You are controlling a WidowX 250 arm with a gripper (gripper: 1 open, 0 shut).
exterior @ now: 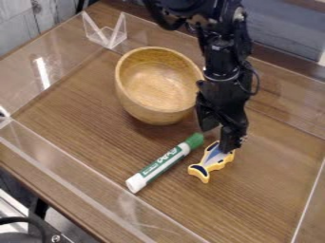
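A black robot gripper (pixel 221 133) hangs from the arm at centre right, open, its fingertips low over the upper end of a blue and yellow object (pixel 208 168) lying on the wooden table. Just left of that object lies a green and white tube (pixel 166 163), slanting toward the front left. A tan bowl (pixel 150 84) sits behind them, to the left of the arm. Whether the fingers touch the blue and yellow object is unclear.
The table (pixel 70 119) is bare at the left and at the front right. A clear angular object (pixel 105 28) stands at the back left. A dark cable shows at the bottom left corner, and a wall runs along the back.
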